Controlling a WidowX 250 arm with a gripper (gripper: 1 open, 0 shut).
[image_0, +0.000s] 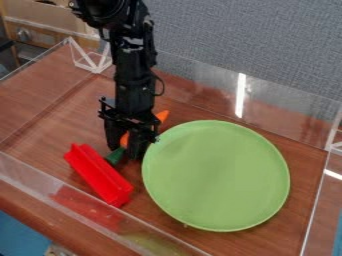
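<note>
My black gripper reaches down over an orange carrot-like object with a dark green end, just behind the red block. The fingers are low beside the left edge of the large green plate; whether they hold the orange object is hidden by the gripper's body.
A clear plastic rim borders the wooden surface. A grey wall stands behind. Free wood shows at the left and behind the plate.
</note>
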